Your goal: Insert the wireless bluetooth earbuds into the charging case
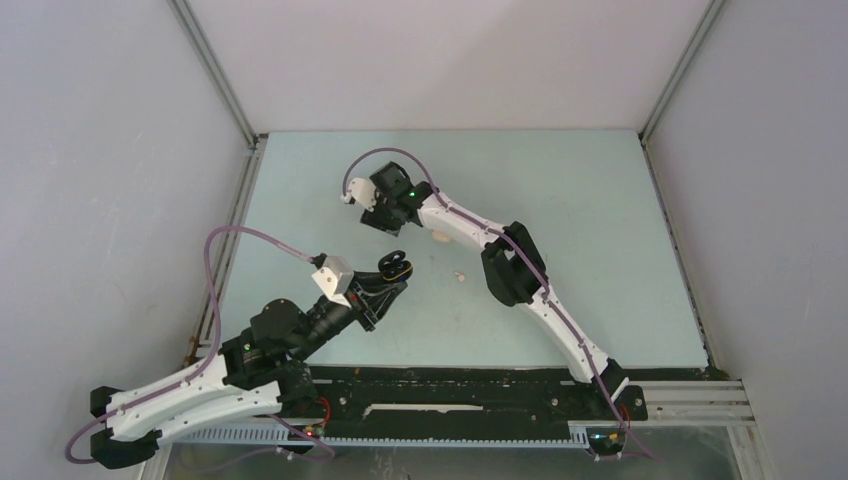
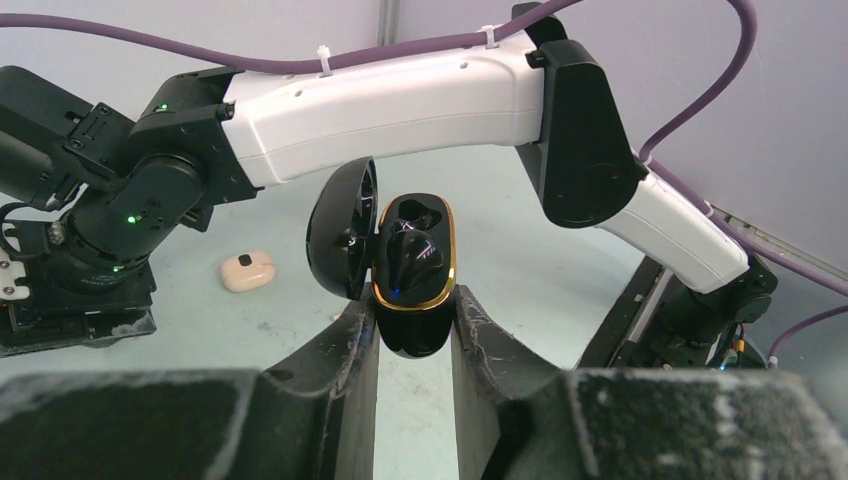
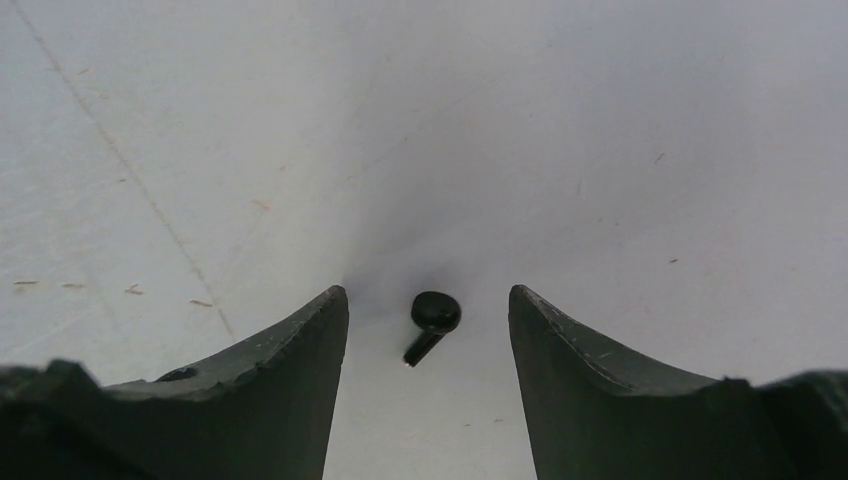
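My left gripper is shut on the black charging case [image 2: 410,320], held upright with its lid raised; one glossy piece, apparently an earbud, shows inside. In the top view the case [image 1: 396,268] is just left of centre, about midway between front and back. My right gripper is open above the table, with a small black earbud [image 3: 436,313] lying between and beyond its fingertips, apparently untouched. In the top view the right arm reaches to the back left, its gripper [image 1: 380,222] partly hidden by its body.
A pale pink case [image 2: 247,270] lies on the table, partly under the right arm in the top view. A small pale item [image 1: 460,277] lies near the middle. The right half of the tabletop [image 1: 610,250] is clear.
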